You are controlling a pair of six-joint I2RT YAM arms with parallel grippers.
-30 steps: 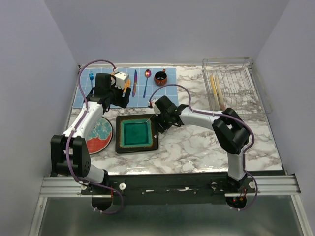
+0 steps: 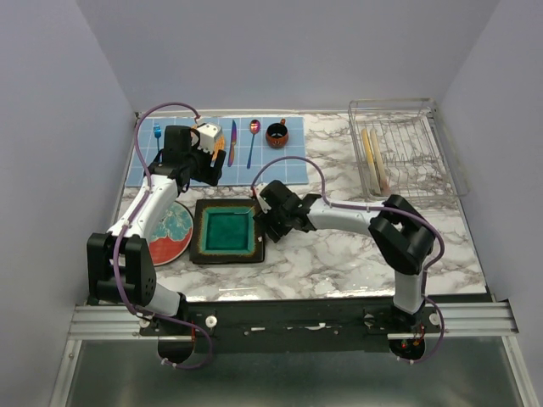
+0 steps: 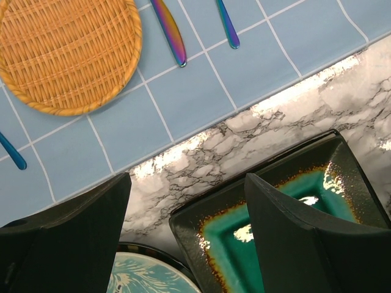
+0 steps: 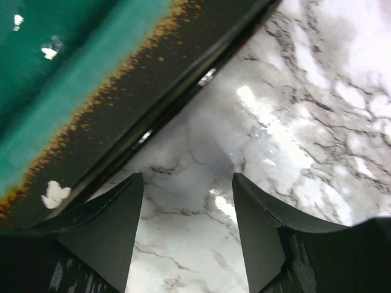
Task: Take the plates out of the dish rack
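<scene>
The square dark-rimmed green plate (image 2: 228, 231) lies on the marble counter, beside a round patterned plate (image 2: 170, 237) at left. My right gripper is low at the square plate's right edge, open, with only marble between its fingers. My left gripper hangs open above the counter's left part, nothing between its fingers, over the edges of both plates. The wire dish rack (image 2: 416, 144) at back right holds light plates (image 2: 378, 159) standing on edge.
A blue tiled mat (image 3: 232, 79) along the back holds cutlery, a woven round mat (image 3: 67, 43) and a dark mug (image 2: 277, 133). The marble counter (image 2: 331, 263) is clear at front right.
Since a second ago the square plate has shifted slightly left, and my right gripper has moved left and down with it in the top view. My left arm looks unchanged.
</scene>
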